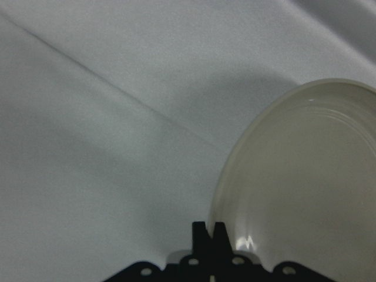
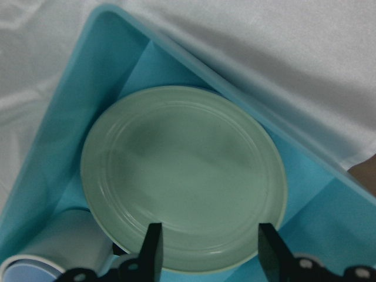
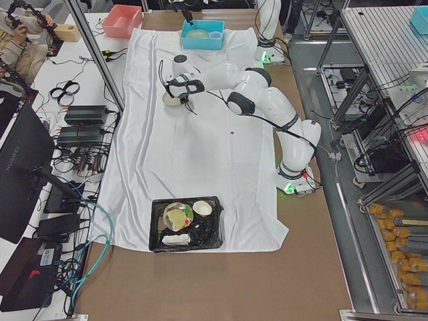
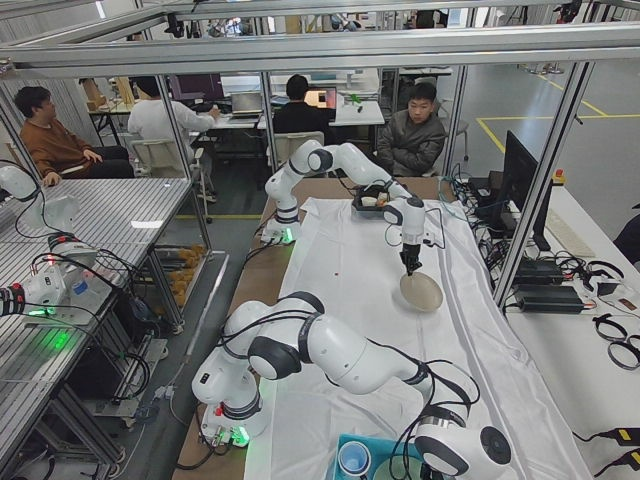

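Note:
A beige plate point(image 4: 421, 295) is held by its rim just above the white cloth near the monitor side. My left gripper is closed at its near rim, fingertips together over the edge; the rim is between them. In the right wrist view a green plate point(image 2: 182, 170) rests inside the blue bin point(image 2: 53, 141) beside a pale cup point(image 2: 64, 241). My right gripper stands open above that plate, nothing between its fingers.
At the far end from the blue bin, a black tray point(image 3: 160, 241) holds food items and a white bowl. The cloth between is mostly clear. Monitor, cables and a frame post line the side.

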